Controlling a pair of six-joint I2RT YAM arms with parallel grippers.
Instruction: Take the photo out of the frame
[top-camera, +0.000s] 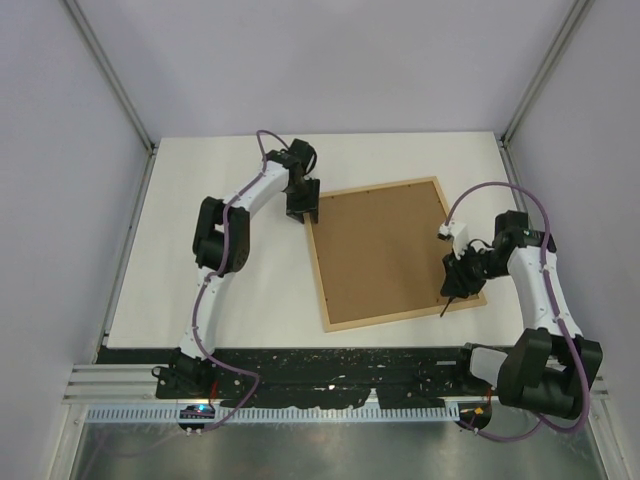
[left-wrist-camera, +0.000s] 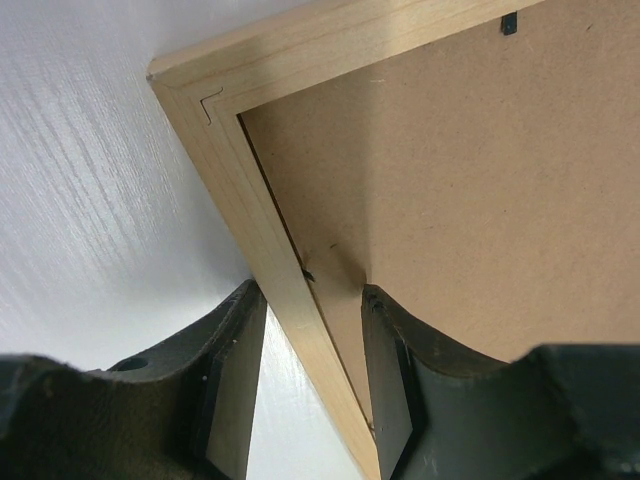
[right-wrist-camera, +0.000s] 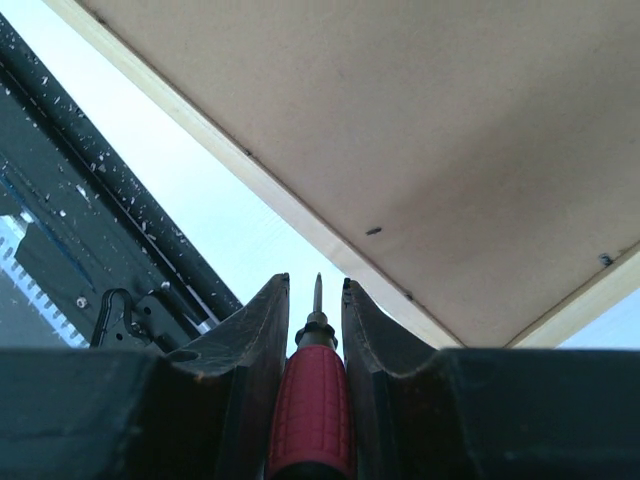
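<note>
The wooden photo frame (top-camera: 322, 290) lies back side up on the white table, its brown backing board (top-camera: 380, 250) still inside the border. My left gripper is open at the frame's left bar, one finger at the bar's outer side and the other over the board. My right gripper is shut on a screwdriver with a red handle (right-wrist-camera: 312, 410). In the right wrist view its thin metal tip (right-wrist-camera: 318, 293) points toward the frame's border near a corner. Small dark tabs (right-wrist-camera: 373, 231) line the board's edge. No photo is visible.
Left of the frame the white table (top-camera: 165, 250) is bare. Along the front runs a black rail (top-camera: 300, 375), close to the frame's lower bar. Purple cables (top-camera: 575, 360) trail along both arms.
</note>
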